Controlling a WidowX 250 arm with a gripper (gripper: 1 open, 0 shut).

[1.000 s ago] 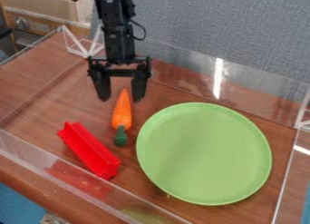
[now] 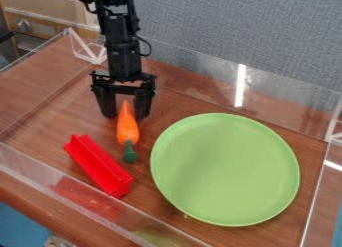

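A black arm reaches down from the top, its gripper open and low over the wooden surface, with its fingers either side of the upper end of an orange toy carrot with a green top. Whether they touch it is not clear. A red elongated block lies to the lower left of the carrot. A large light green plate fills the right of the surface.
Clear plastic walls border the wooden surface, along the front and right. A grey textured wall stands behind. The left part of the surface is free.
The gripper has moved lower and slightly left, down around the carrot's upper end. The carrot has shifted slightly left; the block and plate stay in place.
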